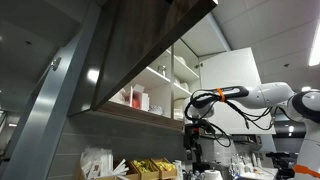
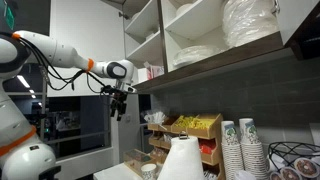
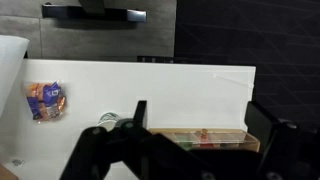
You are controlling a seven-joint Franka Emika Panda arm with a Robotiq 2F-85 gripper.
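My gripper stands open above the white counter [image 3: 180, 85] in the wrist view, with nothing between its fingers. In exterior view 2 the gripper [image 2: 121, 95] hangs high at the left, well clear of the counter. Exterior view 1 has the gripper [image 1: 205, 140] near the open cabinet. Below and left of the fingers in the wrist view lie an orange-and-blue packet [image 3: 46, 101] and a round white-and-green item [image 3: 109, 121]. A wooden organizer [image 3: 215, 136] sits partly hidden behind the fingers.
Stacked paper cups [image 2: 250, 145] and a white paper roll [image 2: 181, 160] stand on the counter, near a tiered wooden rack [image 2: 205, 128] of packets. Overhead, a cabinet [image 2: 215, 62] holds wrapped goods. The counter's middle is bare.
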